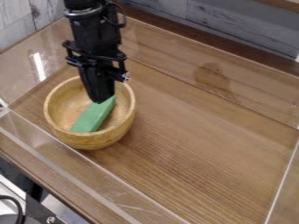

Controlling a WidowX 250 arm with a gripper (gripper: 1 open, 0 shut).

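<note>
A round tan bowl [66,128] sits on the wooden table at the left, with a green oblong object [91,118] lying inside it. My black gripper [97,77] hangs over the back part of the bowl, pointing down, shut, with nothing visible between its fingers. Whether it touches anything below is hard to tell.
The wooden tabletop [211,149] is clear to the right and front. A low raised edge runs along the far side and right. A black cable [12,203] lies at the lower left, off the table's edge.
</note>
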